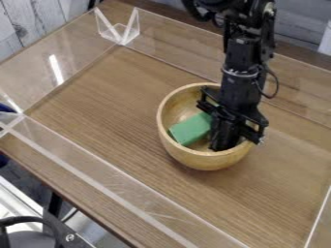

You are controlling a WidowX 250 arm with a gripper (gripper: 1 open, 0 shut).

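Observation:
A wooden bowl (pixel 175 114) sits on the wooden table with a green block (pixel 191 130) inside, toward its left. My black arm comes down from the top, and its gripper (pixel 233 136) is inside the right part of the bowl, beside the green block. The fingertips are dark and crowded, so whether they are open or shut is hard to make out.
The wooden table (pixel 104 97) has clear room to the left and front. A clear angular object (pixel 118 29) stands at the back left. Cables and dark equipment (pixel 33 232) are at the bottom-left edge.

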